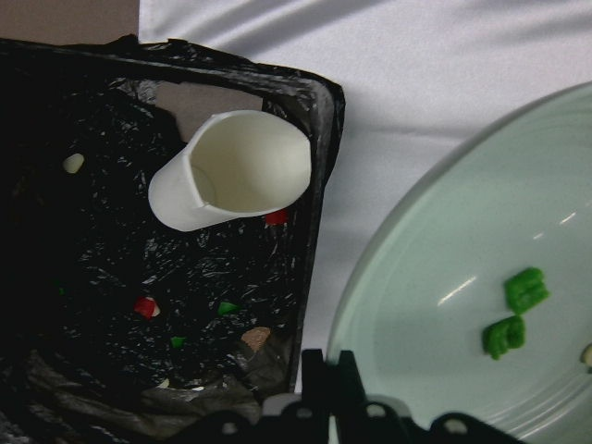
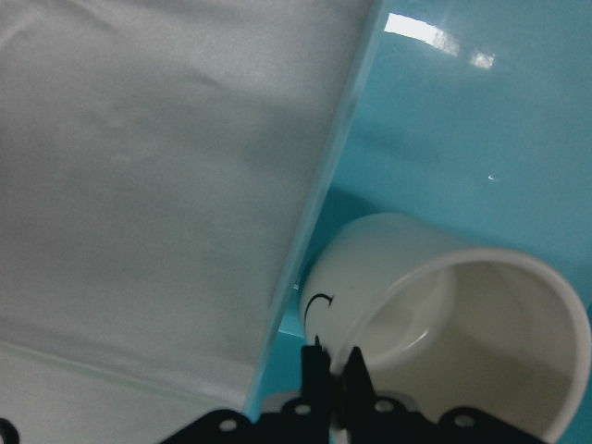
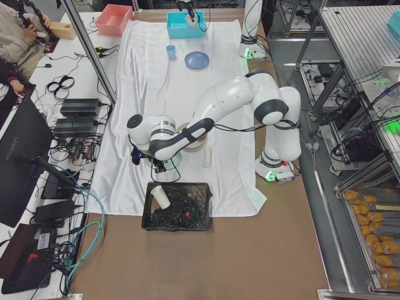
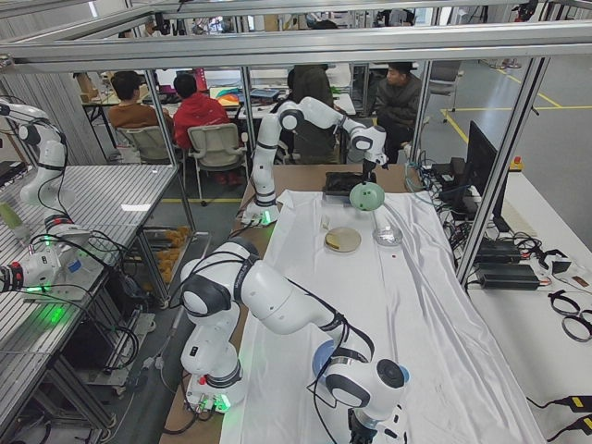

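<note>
My left gripper is shut on the rim of a pale green plate point(image 4: 366, 195), raised beside a black bag-lined bin point(image 3: 176, 219). Two green pieces point(image 1: 525, 289) sit on the plate. The bin holds a white paper cup point(image 1: 176, 194) on its side and small scraps. My right gripper is shut on the rim of a white cup point(image 2: 416, 268) at a blue bin point(image 3: 178, 28).
A tan plate point(image 4: 342, 240), a silver dish point(image 4: 388, 237), a blue plate point(image 3: 197, 60) and a blue cup point(image 3: 171, 51) are on the white cloth. A pink bin point(image 3: 112, 19) stands at the upper left.
</note>
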